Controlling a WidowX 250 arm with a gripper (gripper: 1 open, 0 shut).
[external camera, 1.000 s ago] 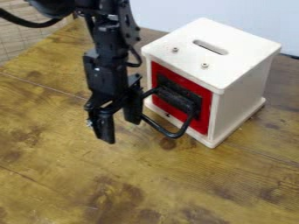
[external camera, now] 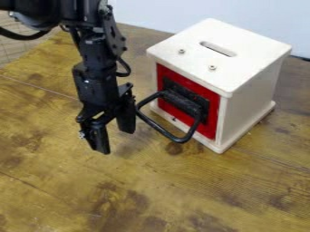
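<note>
A white wooden box [external camera: 241,72] with a slot on top and a red front [external camera: 209,130] stands at the right of the camera view. On its front is a black panel with a black looped handle [external camera: 179,139] swung down and outward. My gripper [external camera: 111,131] hangs open, pointing down, to the left of the box and beside the outer end of the handle, with nothing seen between its fingers.
The wooden table [external camera: 72,195] is clear in front and to the left. A white wall [external camera: 260,18] stands behind the box at the back right.
My gripper and arm have moved a little to the left, away from the box. The box and handle look unchanged.
</note>
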